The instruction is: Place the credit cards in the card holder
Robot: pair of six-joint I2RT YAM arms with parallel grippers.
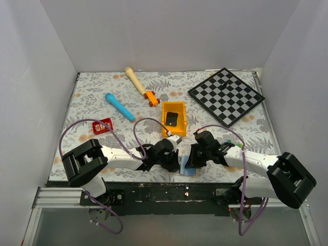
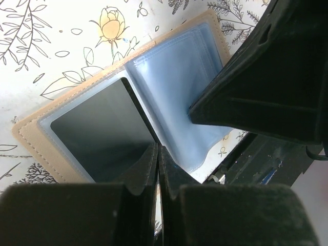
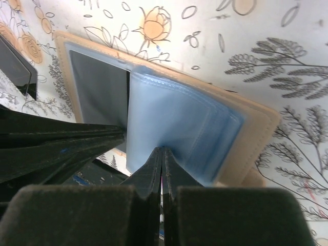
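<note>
The card holder, beige-edged with stitching, lies open on the cloth, showing a dark grey panel [image 2: 105,130] on one half and a light blue half [image 2: 177,84]. Whether the grey panel is a card or a pocket I cannot tell. My left gripper is shut, its tips at the seam between the two halves, nothing visible between them. Over the blue half [image 3: 174,120], my right gripper is also shut, with nothing showing between its tips. From above, both grippers close in on the holder [image 1: 188,171] and partly cover it. No separate card shows clearly.
Behind the arms stands a yellow bin [image 1: 182,129] holding a dark object. A checkerboard [image 1: 225,97] lies at the back right, a blue stick [image 1: 119,106] and red item [image 1: 102,126] at left. A dark flat object [image 3: 15,69] lies near the holder.
</note>
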